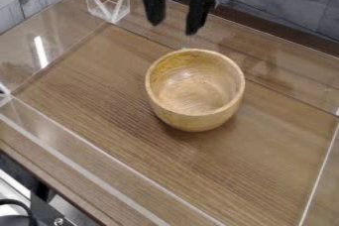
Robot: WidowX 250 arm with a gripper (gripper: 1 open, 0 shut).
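A large, empty tan bowl [193,108] sits on the wooden surface near the middle of the camera view. Above it, at the top edge, the black gripper [176,14] is blurred, with two dark finger parts apart and nothing visible between them.
Clear plastic pieces stand at the upper left [107,4] and at the left edge [7,99]. A black cable or part [19,210] is at the lower left corner. The wood right of and below the bowl is clear.
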